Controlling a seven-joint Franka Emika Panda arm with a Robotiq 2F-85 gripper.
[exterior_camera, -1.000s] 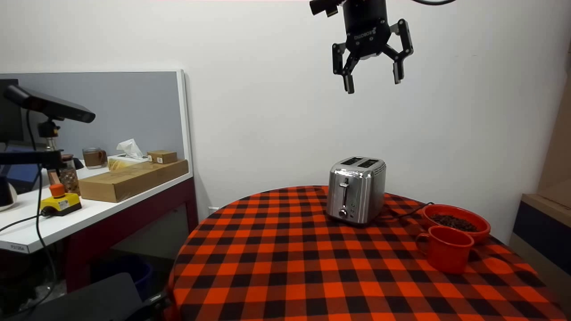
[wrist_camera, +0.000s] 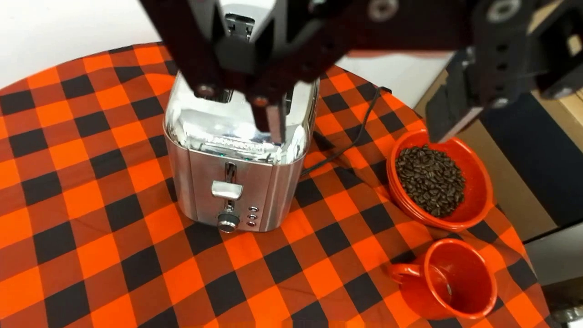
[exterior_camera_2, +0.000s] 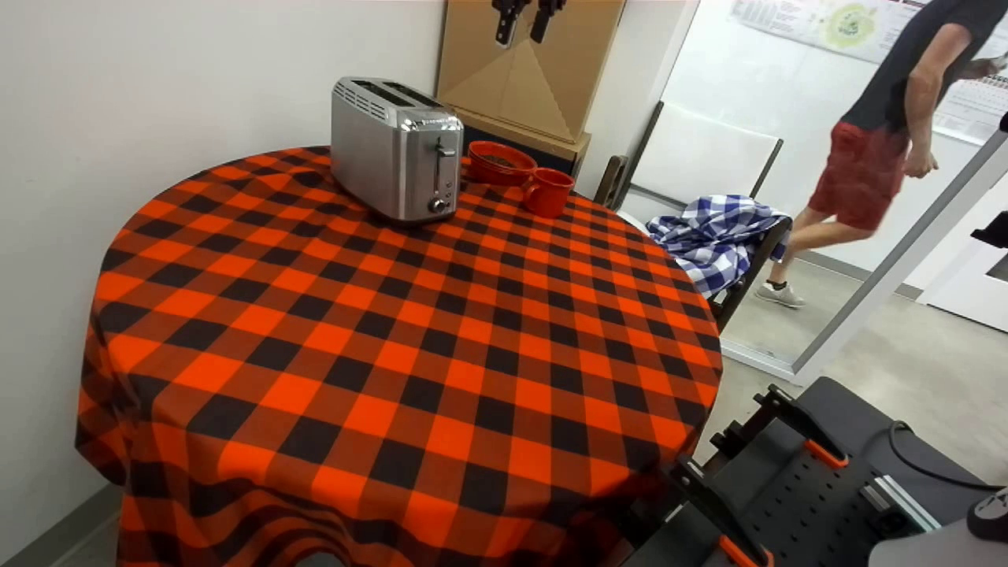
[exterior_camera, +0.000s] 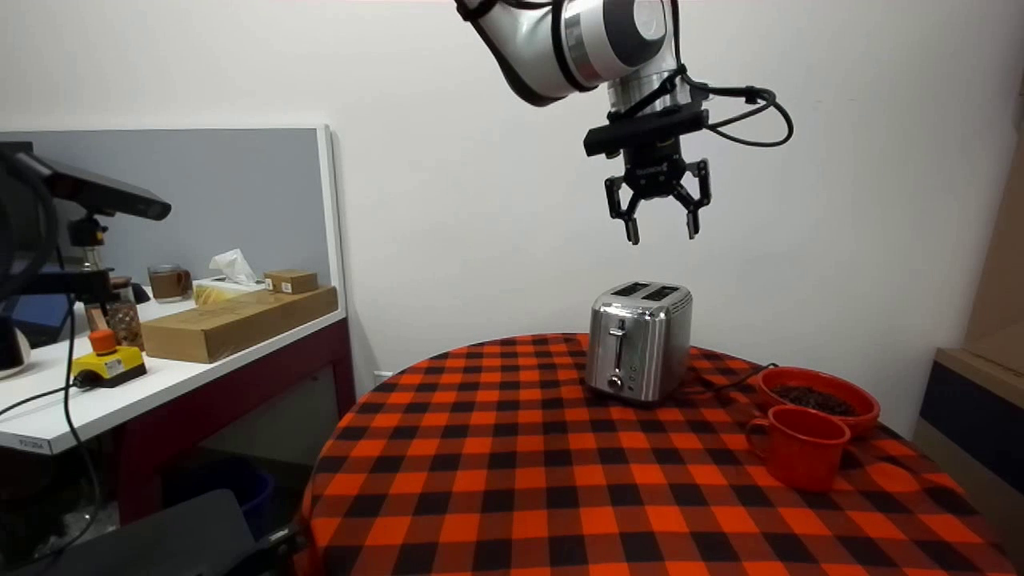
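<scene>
A silver two-slot toaster (exterior_camera: 638, 344) stands upright on a round table (exterior_camera: 499, 461) covered in red-and-black checked cloth. High above it hangs my gripper (exterior_camera: 662, 234), fingers spread and nothing between them. From the wrist, one fingertip (wrist_camera: 276, 125) overlaps the toaster's top in the picture, while the other is over towards the bowl. On the right of the table, a red bowl (wrist_camera: 481, 191) holds dark coffee beans (wrist_camera: 429, 180). A red mug (wrist_camera: 464, 279) stands upright beside it, its visible inside looking empty. The gripper's fingers (exterior_camera_2: 507, 28) show at the top of exterior view 2.
The toaster's black cord (wrist_camera: 358, 136) runs behind it towards the bowl. Behind the table is a white wall, with a cardboard box (exterior_camera_2: 524, 71) past its far side. The cloth's front and left are clear. A person (exterior_camera_2: 879, 132) is beyond the table.
My gripper has come down towards the toaster and looks smaller, farther from the camera. More of the arm shows above it. The toaster, bowl and mug are where they were.
</scene>
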